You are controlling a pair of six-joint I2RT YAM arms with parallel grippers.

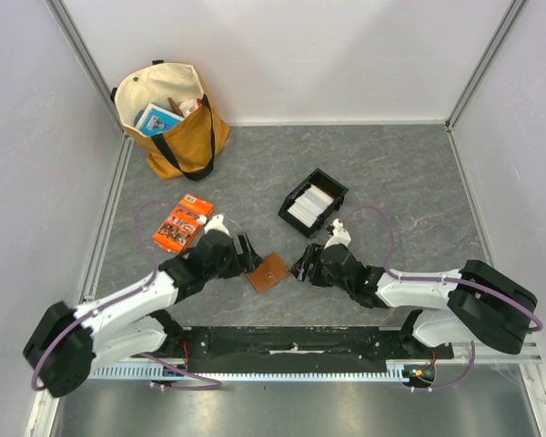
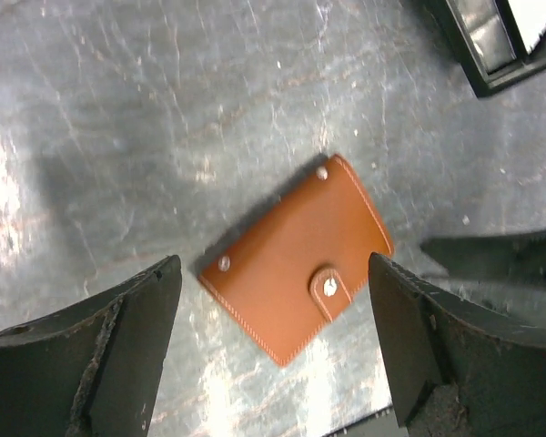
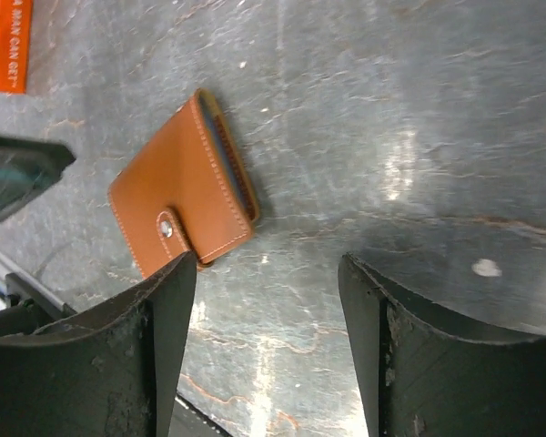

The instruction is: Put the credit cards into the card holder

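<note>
A brown leather card holder [image 1: 271, 275] with a snap tab lies flat on the table between my grippers. In the left wrist view, my open left gripper hovers over the card holder [image 2: 296, 241], with nothing held between its fingers. To the holder's right, my right gripper [image 1: 305, 261] is also open. The right wrist view shows bare table between its fingertips, and the card holder [image 3: 177, 182] with its dark slot edge facing that gripper. No loose card can be made out; the white items [image 1: 311, 206] in the black tray may be cards.
Behind the holder, to the right, stands the black tray [image 1: 285, 212]. An orange box [image 1: 184, 224] lies to the left. At the back left sits a yellow bag [image 1: 200, 137] holding a blue-and-white item. The right rear of the table is otherwise clear.
</note>
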